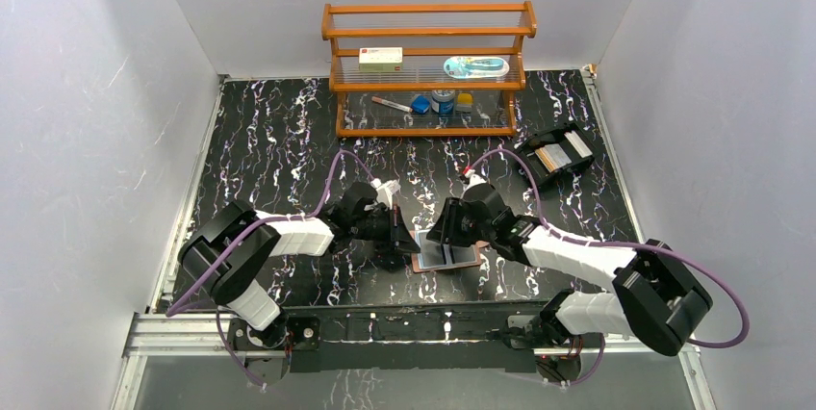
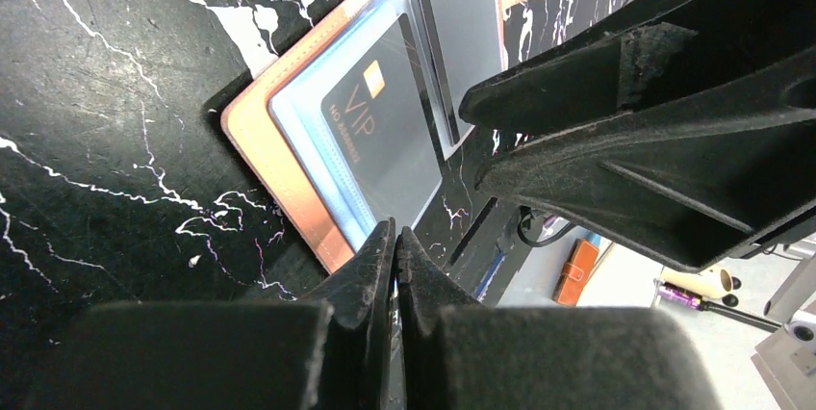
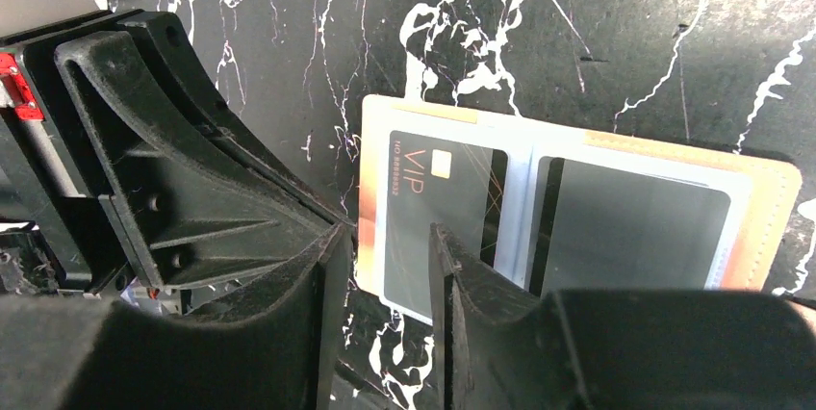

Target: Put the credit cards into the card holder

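An open tan card holder with clear sleeves lies flat on the marble table between the grippers. In the left wrist view a dark VIP card fills one sleeve and a plain dark card the other. My left gripper is shut, nothing visible between its fingers, at the holder's left edge. My right gripper stands open above the holder by the VIP card, with nothing seen held between its fingers.
A black box with card-like items sits back right. A wooden rack with small goods stands at the back. The table's left side is clear.
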